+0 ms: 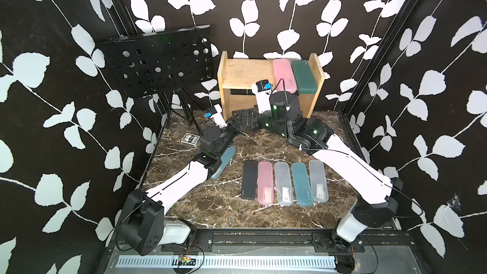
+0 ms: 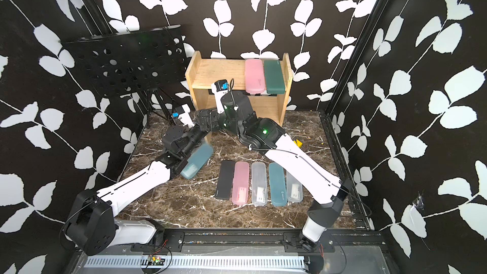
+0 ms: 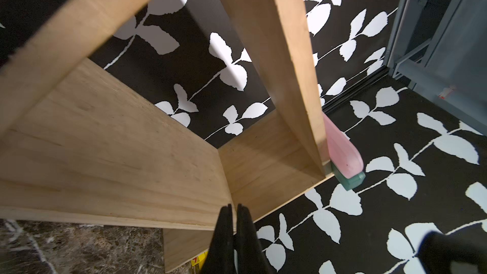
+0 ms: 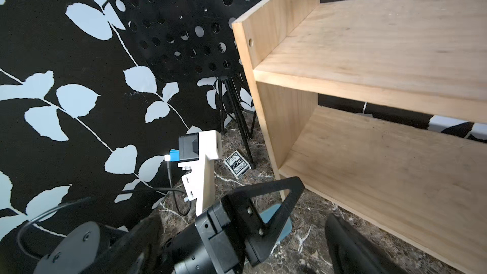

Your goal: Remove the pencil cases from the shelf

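A blue pencil case (image 2: 197,161) is low under my left arm, at or near table level and partly hidden by it; cannot tell if it lies flat. On the top board of the wooden shelf (image 1: 246,72) are a pink case (image 1: 284,75) and a green case (image 1: 304,76) at the right end. My left gripper is shut in front of the shelf, nothing between its fingers. My right gripper is open and empty, close beside the left gripper; the two overlap in the top views.
A row of cases lies on the table front: black (image 1: 249,180), pink (image 1: 265,182), clear (image 1: 283,183), blue (image 1: 302,184) and clear (image 1: 318,181). A perforated black stand (image 1: 157,61) is left of the shelf, with a small card box (image 1: 190,139) near its foot.
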